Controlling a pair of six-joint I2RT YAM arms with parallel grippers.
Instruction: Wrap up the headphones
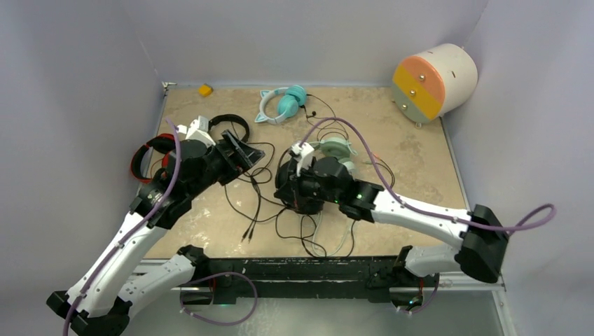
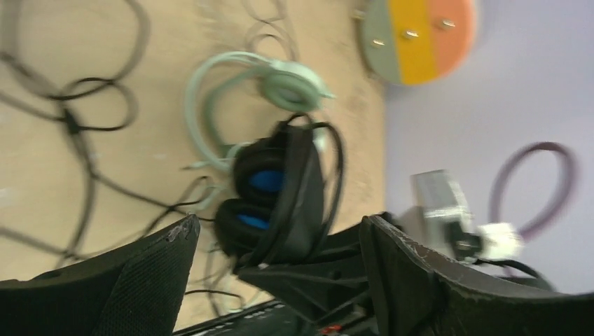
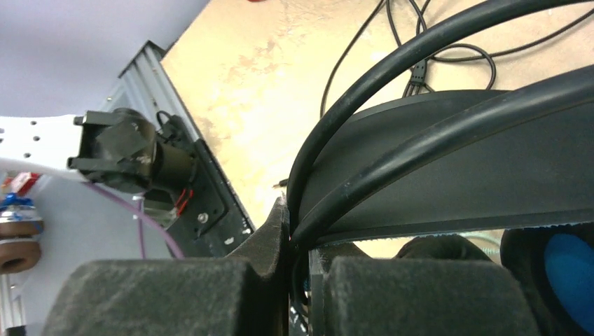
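Observation:
Black headphones with blue inner cups (image 2: 270, 180) hang at the middle of the work area, tilted, held by my right gripper. In the right wrist view its fingers are closed on the thin black frame of the headband (image 3: 420, 150). The wide headband fills much of that view. My left gripper is apart from the headphones, off to their left, its fingers spread with nothing between them. A black cable (image 1: 257, 203) with loops and loose plugs lies on the table left of the headphones.
Mint headphones (image 1: 337, 148) lie just behind the held pair, partly covered. Turquoise headphones (image 1: 287, 105) lie at the back. Red and black headphones (image 1: 140, 159) and another black pair (image 1: 242, 126) lie at the left. A striped drum (image 1: 434, 84) stands at back right.

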